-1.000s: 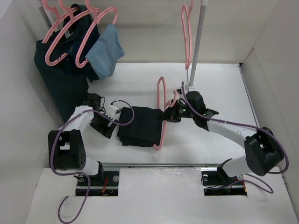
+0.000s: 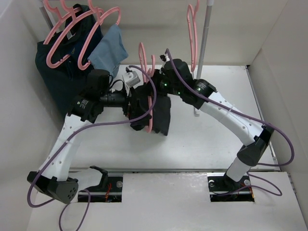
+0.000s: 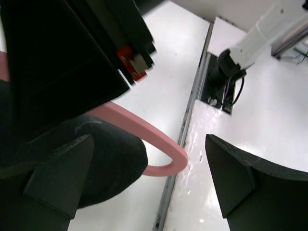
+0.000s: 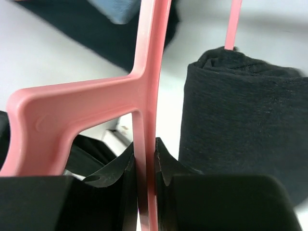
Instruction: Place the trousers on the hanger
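The dark trousers [image 2: 162,115] are off the table, draped around a pink hanger [image 2: 149,113]. In the right wrist view, a hanger bar [image 4: 233,24] comes out of the folded top of the cloth [image 4: 231,115]. My right gripper is shut on the hanger near its neck. My left gripper stands open close to the trousers. Between its spread fingers the left wrist view shows the hanger's rounded end [image 3: 175,156] and a dark fold [image 3: 115,161]. In the top view the left fingertips are hard to make out against the dark cloth.
Several pink hangers with dark garments and a blue cloth [image 2: 109,50] hang at the upper left. An empty pink hanger [image 2: 193,36] hangs by the grey pole [image 2: 204,43] at the upper right. White table [image 2: 221,139] lies clear to the right.
The hanger and trousers have risen toward the top camera and shifted left. My left arm has moved up and right, from beside the cloth to close against it. The right gripper keeps its hold.
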